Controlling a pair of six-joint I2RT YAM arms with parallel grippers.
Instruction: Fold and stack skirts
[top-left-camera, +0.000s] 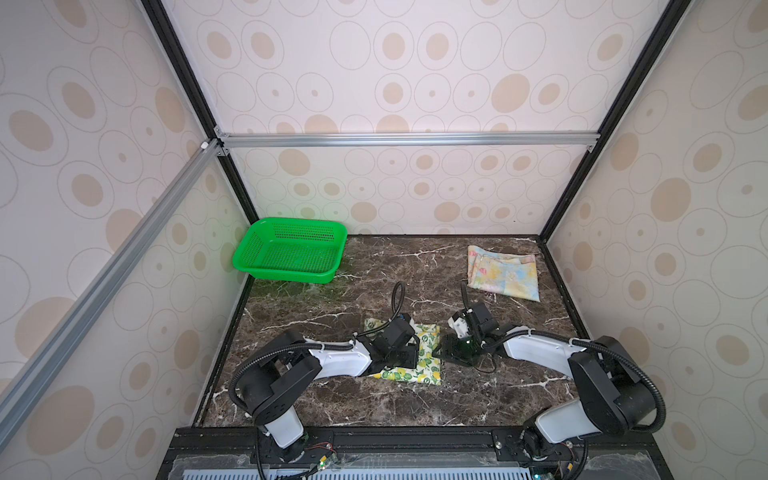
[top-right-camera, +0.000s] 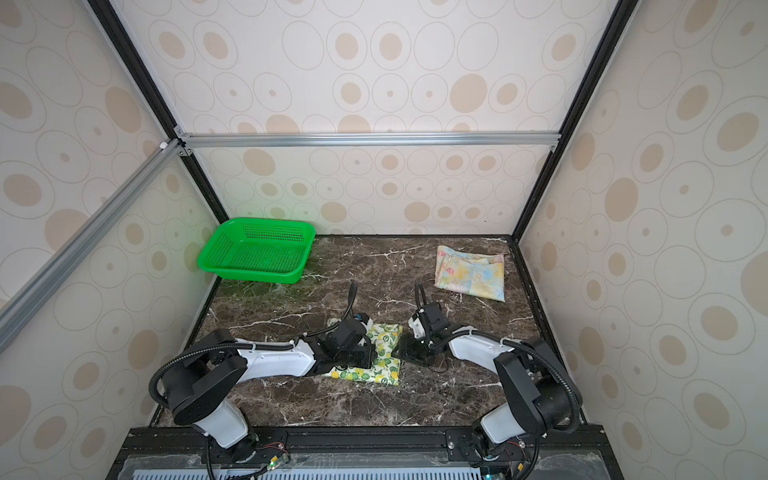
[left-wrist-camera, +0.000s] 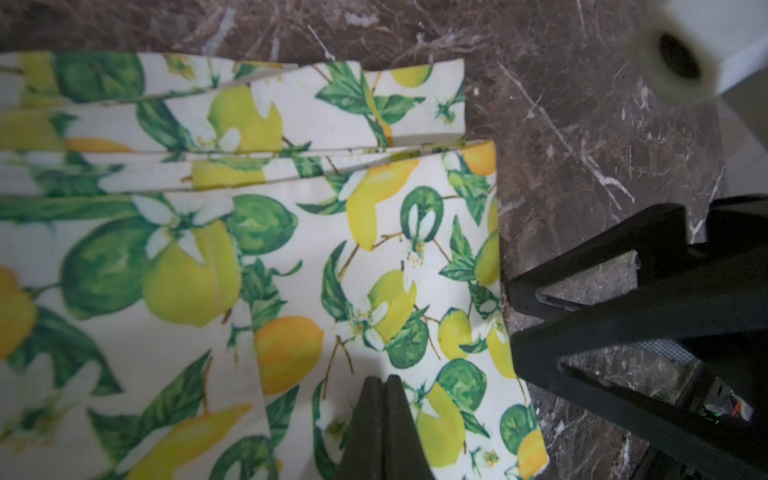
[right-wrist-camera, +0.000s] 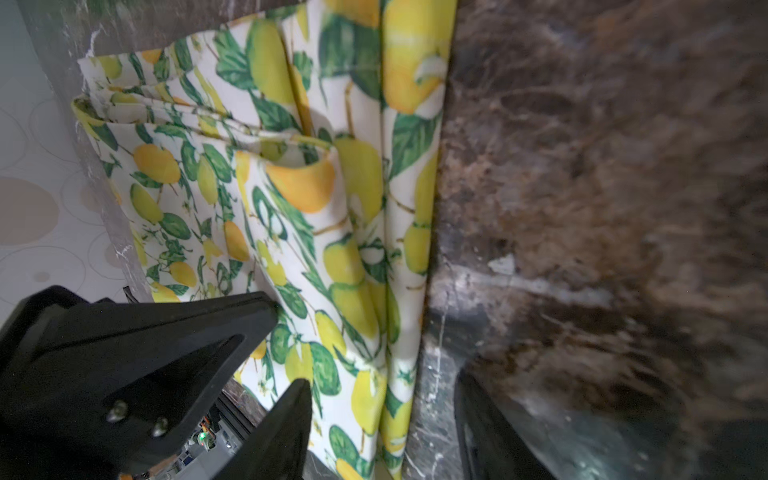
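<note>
The lemon-print skirt (top-left-camera: 429, 364) lies folded into a flat rectangle near the front middle of the table. Over its middle is my left gripper, shut, its fingertips against or just above the cloth with no fabric seen pinched between them. At the skirt's right edge my right gripper stands open, one finger over the cloth and the other over bare marble. Layered folds of the skirt (right-wrist-camera: 360, 264) show along that edge in the right wrist view. A second, pastel-coloured skirt (top-left-camera: 504, 273) lies folded at the back right.
An empty green basket (top-left-camera: 289, 277) stands at the back left. Bare marble table (top-left-camera: 400, 272) lies between the basket and the pastel skirt. The two grippers are close together over the lemon-print skirt.
</note>
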